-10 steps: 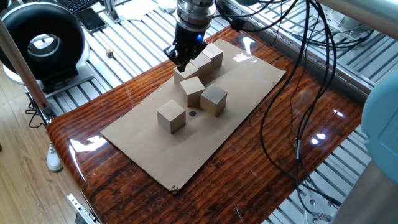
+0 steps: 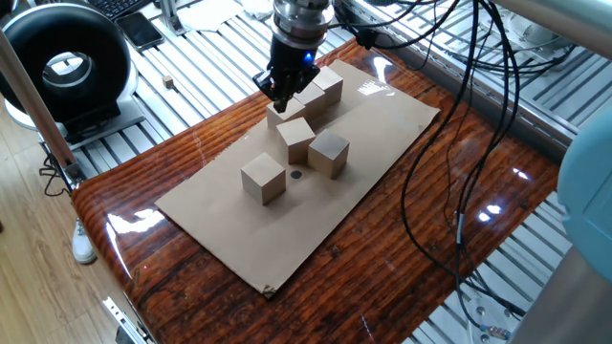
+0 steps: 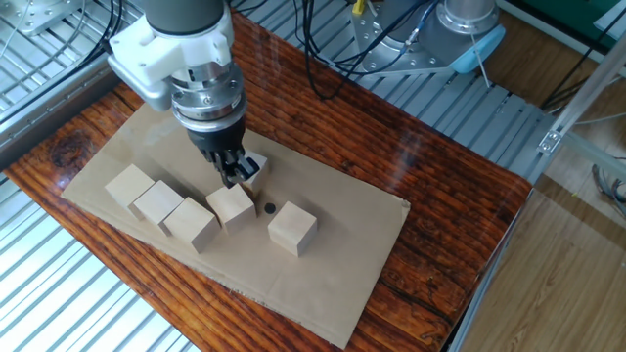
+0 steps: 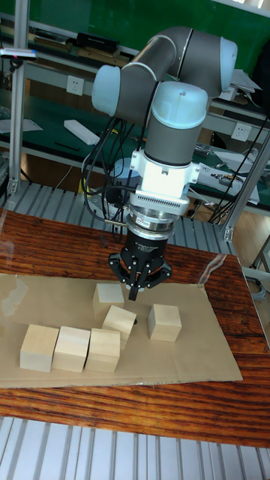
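Observation:
My black gripper (image 4: 137, 295) points down above the cardboard sheet (image 2: 229, 225), over the group of cubes. Its fingertips appear drawn together, and nothing shows between them. Three pale wooden cubes form a row, with an end cube (image 4: 38, 348), a middle cube (image 4: 72, 349) and a near cube (image 4: 103, 349). A turned cube (image 3: 232, 208) sits close to that row. Behind it is another cube (image 2: 328, 156), partly hidden by the gripper in exterior view 2. Apart from the rest stands a lone cube (image 3: 293, 229).
A small dark disc (image 3: 270, 208) lies on the cardboard between the cubes. Bare cardboard extends past the lone cube, and the glossy wooden table (image 2: 382, 244) is clear around it. Black cables (image 2: 449, 191) hang beside the table in exterior view 1.

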